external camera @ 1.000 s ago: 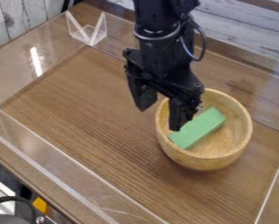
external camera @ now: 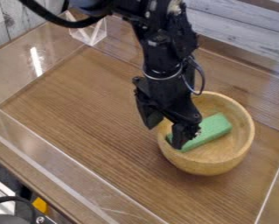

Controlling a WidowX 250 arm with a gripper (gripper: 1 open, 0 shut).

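My black gripper (external camera: 167, 122) reaches down from the top of the camera view over the left part of a wooden bowl (external camera: 229, 163). Its fingertips are low, at the bowl's left side, beside a green block (external camera: 207, 129) that lies in the bowl. The gripper appears open; whether a fingertip touches the block I cannot tell, and part of the block is hidden behind it.
A wooden table (external camera: 72, 122) has wide clear room on the left and front. A small clear object (external camera: 90, 26) stands at the back left. A raised board edge (external camera: 240, 17) runs along the back right.
My gripper has moved down to the bowl's left part. The bowl has shifted slightly toward the front, and the green block now lies partly behind the gripper.
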